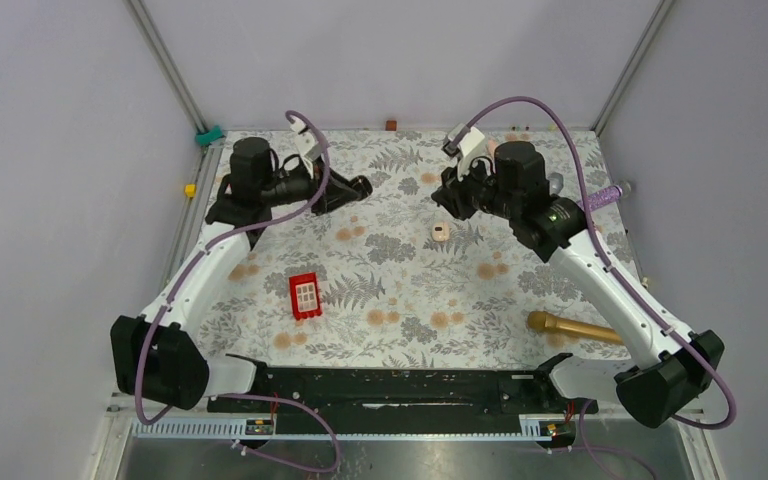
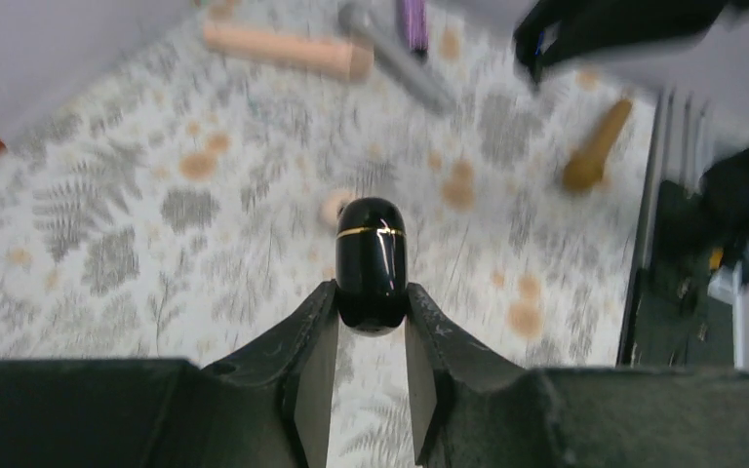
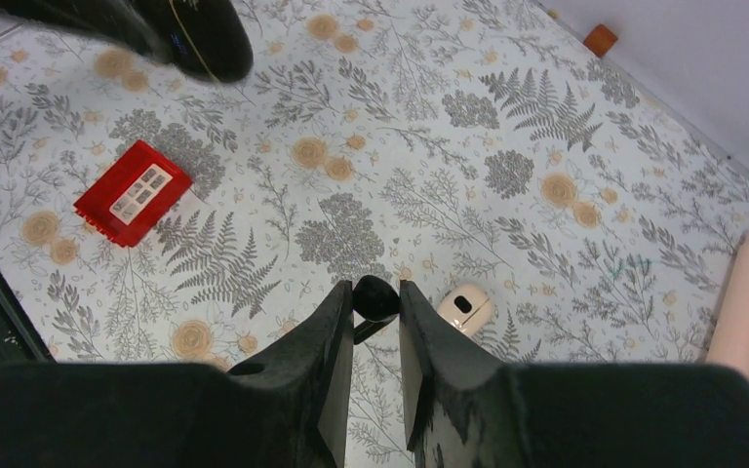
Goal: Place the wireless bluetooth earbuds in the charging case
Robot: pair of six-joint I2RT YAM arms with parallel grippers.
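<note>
A glossy black rounded case with a thin gold line (image 2: 371,255) stands up between the fingertips of my left gripper, which is shut on it. In the top view the case (image 1: 362,187) shows over the left-middle of the table; whether its lid is raised I cannot tell. My right gripper is shut on a small black piece, apparently an earbud (image 3: 376,298), with a dark stem-like part below it. From above, the right gripper (image 1: 442,200) hangs right of the case, clearly apart from it, and hides the earbud there.
A small cream object with a dark spot (image 1: 441,232) lies just below the right gripper in the top view. A red tray-like item (image 1: 305,297) is at front left. A gold microphone (image 1: 572,328) and purple tube (image 1: 605,196) lie at right. The table's middle front is clear.
</note>
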